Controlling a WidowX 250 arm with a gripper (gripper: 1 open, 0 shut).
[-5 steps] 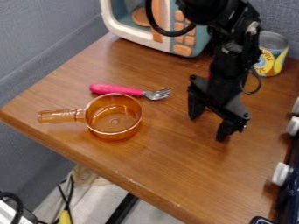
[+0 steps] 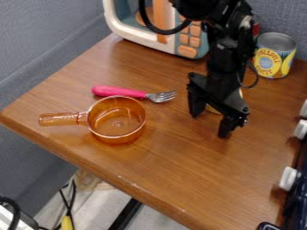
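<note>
My black gripper (image 2: 210, 119) reaches down from the top right to the wooden tabletop, right of an orange translucent pot (image 2: 115, 121) and a pink-handled fork (image 2: 120, 92). A small yellow object shows partly behind the gripper, low between its fingers; most of it is hidden, and whether the fingers grip it is unclear.
A toy microwave (image 2: 156, 27) stands at the back. A can (image 2: 274, 58) is at the back right. A dark appliance with white knobs (image 2: 295, 193) lines the right edge. The table's front-right is clear (image 2: 168, 180).
The gripper has shifted slightly over the last second, a little to the left and up. The pot and fork have not moved.
</note>
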